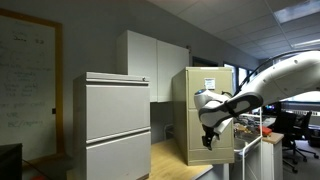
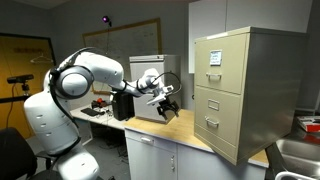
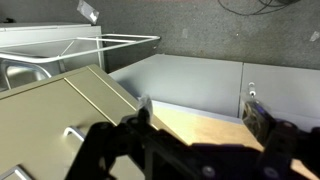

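In exterior view 1 my gripper (image 1: 211, 138) hangs in front of the beige filing cabinet (image 1: 208, 85). Exterior view 2 has the gripper (image 2: 167, 102) above the wooden countertop, left of the beige cabinet (image 2: 221, 80). The wrist view looks down past the open gripper, with nothing between its fingers. Drawer handles (image 3: 74, 133) of the beige cabinet show at the lower left there, to one side of the gripper.
A light grey filing cabinet (image 1: 115, 118) stands on the wooden countertop (image 1: 170, 158). White wall cupboards (image 1: 150, 66) hang behind. In the wrist view, a white wire rack (image 3: 85, 45) is at the upper left, and cables (image 3: 258, 8) lie on the dark floor (image 3: 215, 35).
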